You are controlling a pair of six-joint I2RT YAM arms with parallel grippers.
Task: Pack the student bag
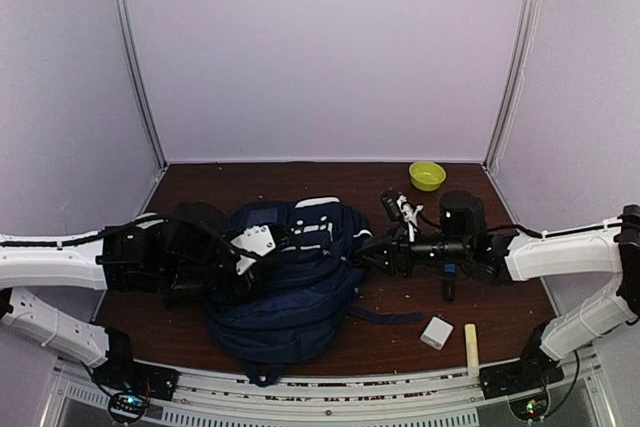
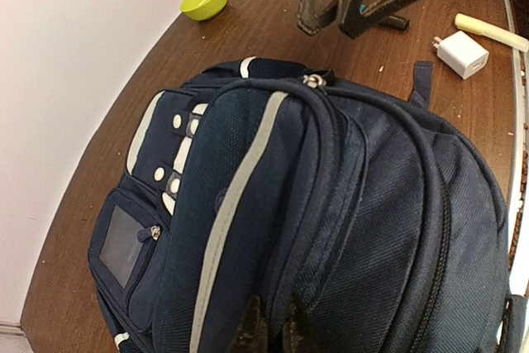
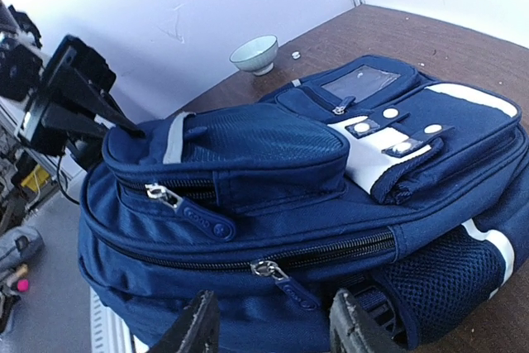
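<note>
The navy backpack (image 1: 285, 327) lies in the middle of the table, its front pockets and zip pulls (image 3: 288, 287) showing in the right wrist view. My left gripper is shut at the fabric beside a zipped seam on the bag's top; whether cloth is between its fingers is hard to tell. My right gripper stands apart at the bag's right side, its fingers parted with nothing held between them, facing the main zipper.
A yellow bowl (image 1: 427, 175) stands at the back right. A white charger (image 1: 436, 333), a pale yellow stick (image 1: 472, 347) and a dark object (image 1: 448, 287) lie right of the bag. A pale bowl (image 3: 254, 54) stands at the left.
</note>
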